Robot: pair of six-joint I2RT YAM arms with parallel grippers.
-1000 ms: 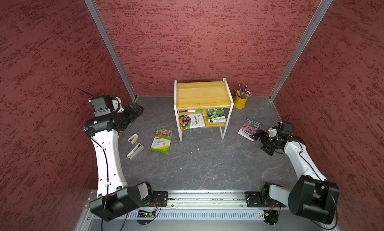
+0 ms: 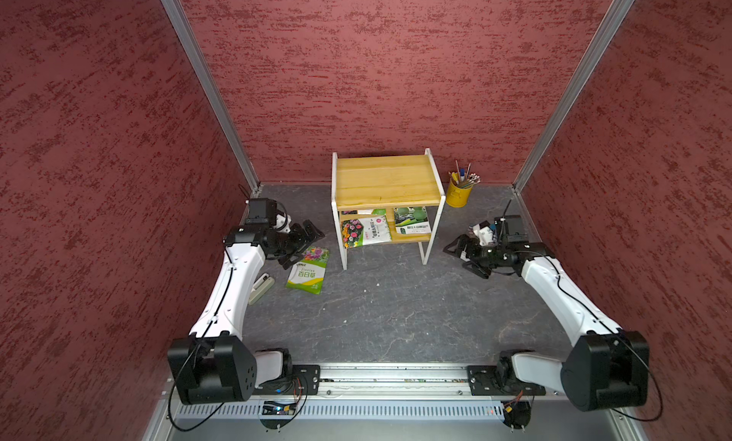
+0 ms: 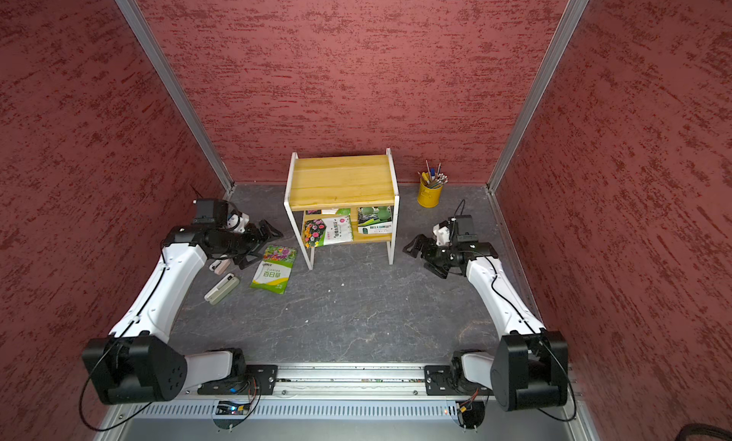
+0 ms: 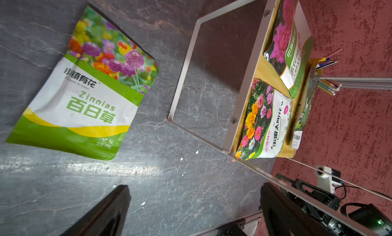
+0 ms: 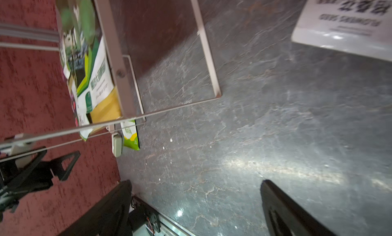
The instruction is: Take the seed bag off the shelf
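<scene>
A wooden two-tier shelf (image 2: pixel 389 180) with white side frames stands at the back centre. On its lower board lie several seed bags: a flower-print bag (image 2: pixel 366 231) overhanging the front left, a green-and-white bag (image 2: pixel 412 219) at the right, and a pink-flower bag (image 4: pixel 290 44) deeper in. My left gripper (image 2: pixel 303 245) is open left of the shelf, above the zinnia bag (image 4: pixel 83 97) lying on the table; nothing sits between its fingers. On the other side my right gripper (image 2: pixel 466 258) is open and empty, between the shelf and another bag (image 5: pixel 351 21) on the table.
A yellow pot of pencils (image 2: pixel 456 194) stands behind, right of the shelf. Near the left arm lies a pale green stapler-like object (image 3: pixel 222 288). The shelf's thin white legs (image 4: pixel 183 72) stand close to both grippers. Front centre of the table is clear.
Both arms have moved inward toward the shelf, the left one to the right and the right one to the left. The bags on the shelf have not moved.
</scene>
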